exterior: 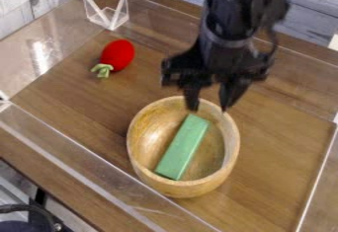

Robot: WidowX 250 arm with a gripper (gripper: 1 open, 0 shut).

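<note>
A green bar [181, 148] lies tilted lengthwise inside a round wooden bowl [142, 132] in the lower middle. My dark gripper [208, 100] is above the bowl's back part, open, with its fingers apart over the green bar's upper end and apparently not touching it. The arm hides the table behind it.
A red radish-like toy [117, 54] with green leaves lies at upper left. A clear angular object [107, 9] stands at the back left. Bare wooden table [271, 167] is free to the right; clear rails edge the left and front.
</note>
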